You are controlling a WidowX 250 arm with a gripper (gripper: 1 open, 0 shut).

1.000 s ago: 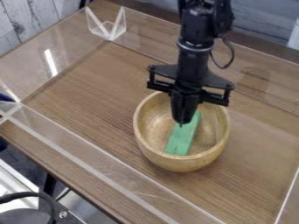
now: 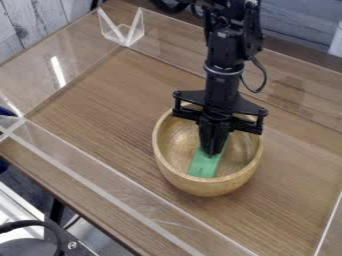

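A wooden bowl [image 2: 179, 170] stands in the middle of the table with a green object [image 2: 205, 165] lying inside it. My black gripper [image 2: 211, 140] reaches down from the top into the bowl, its tip over the upper part of the green object and partly hiding it. The fingers look shut; whether anything is between them cannot be made out.
A small clear plastic piece [image 2: 120, 28] stands at the back left. Black cables [image 2: 27, 230] show at the lower left corner. The wooden table is clear around the bowl on the left and right.
The gripper has moved lower into the bowl and now covers more of the green object. The bowl stays about where it was.
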